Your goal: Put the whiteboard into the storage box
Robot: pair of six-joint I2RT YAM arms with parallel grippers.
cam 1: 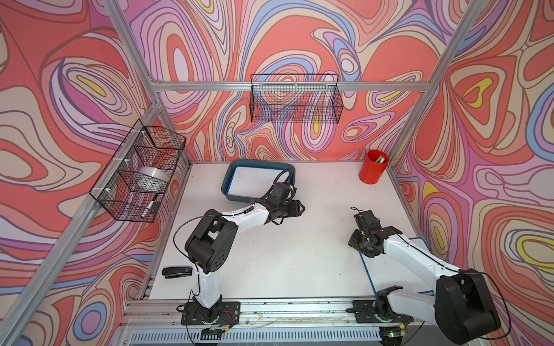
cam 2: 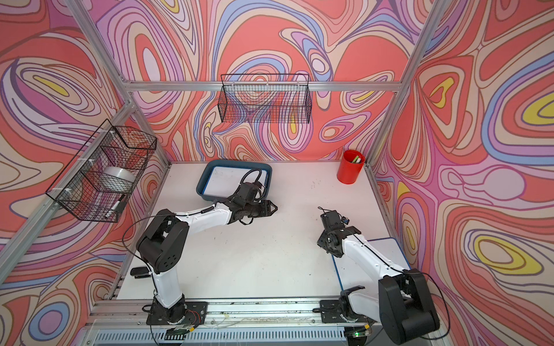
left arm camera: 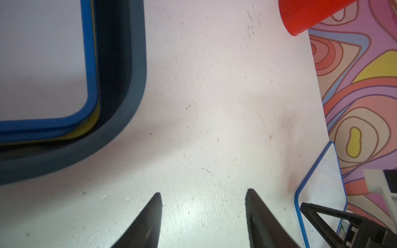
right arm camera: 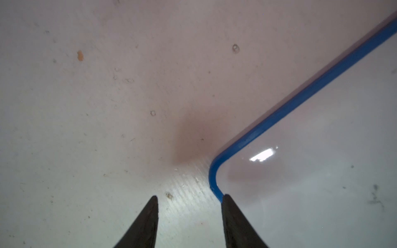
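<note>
At the front right lies a blue-edged whiteboard (cam 1: pixel 392 271), seen in the right wrist view with its corner just beyond my right gripper, which is open and empty above it. The dark teal storage box (cam 1: pixel 229 178) sits at the back left, with a blue-edged board (cam 1: pixel 254 178) inside it; in the left wrist view something yellow shows beneath that board. My left gripper is over the bare table just right of and in front of the box, open with nothing between its fingers.
A red bucket (cam 1: pixel 372 170) with sticks stands at the back right. Wire baskets hang on the left (cam 1: pixel 124 196) and rear (cam 1: pixel 295 118) rails. A black object (cam 1: pixel 176 271) lies at the front left. The middle of the table is clear.
</note>
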